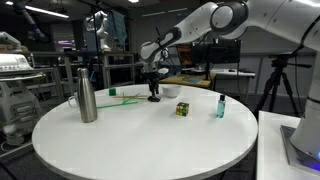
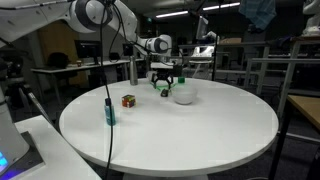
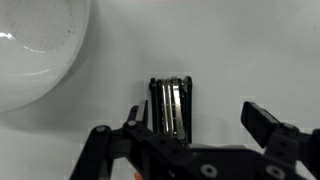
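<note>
A slim black tool with silver strips [image 3: 172, 105], perhaps a folding multitool, lies on the white table. In the wrist view my open gripper is above it, and the tool shows in the gap, closer to the left finger [image 3: 132, 135]. Both fingers look clear of its sides. Its lower end is hidden by the gripper. From outside, the gripper [image 1: 154, 88] is low over the dark tool [image 1: 153, 99] towards the far side of the table. The other exterior view also shows the tool [image 2: 165, 93] below the arm.
A white bowl [image 3: 35, 55] stands close beside the gripper. A multicoloured cube [image 1: 181, 110], a small blue bottle [image 1: 221, 106], a steel flask [image 1: 86, 97] and green items [image 1: 117, 104] are farther off. The front of the table [image 1: 150, 150] is bare.
</note>
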